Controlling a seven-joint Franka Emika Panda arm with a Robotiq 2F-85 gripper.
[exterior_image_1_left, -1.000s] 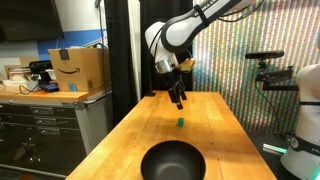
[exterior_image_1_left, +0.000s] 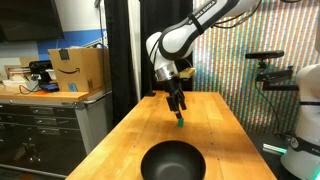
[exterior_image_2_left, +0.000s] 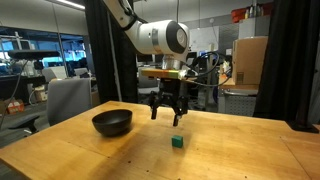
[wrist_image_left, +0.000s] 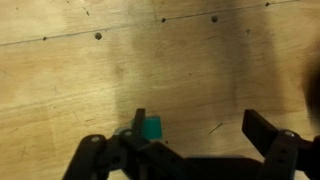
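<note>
A small green block (exterior_image_2_left: 177, 141) rests on the wooden table, and in the wrist view the block (wrist_image_left: 152, 128) shows at the lower left, partly covered by one finger. My gripper (exterior_image_2_left: 166, 116) hangs above the table, higher than the block and not touching it. From exterior view 1 the gripper (exterior_image_1_left: 176, 104) is just over the block (exterior_image_1_left: 181, 123). Its fingers stand wide apart, open, with bare wood between them in the wrist view (wrist_image_left: 195, 135). A black round bowl (exterior_image_1_left: 173, 162) sits on the table well away from the gripper.
The bowl (exterior_image_2_left: 112, 122) stands at the left of the table in exterior view 2. Bare tabletop (exterior_image_2_left: 240, 150) surrounds the block. A dark shape (wrist_image_left: 313, 90) cuts into the wrist view's right edge. Cabinets and a cardboard box (exterior_image_1_left: 78, 68) are off the table.
My gripper has come down toward the table, closer to the green block. The block and the bowl have stayed where they were.
</note>
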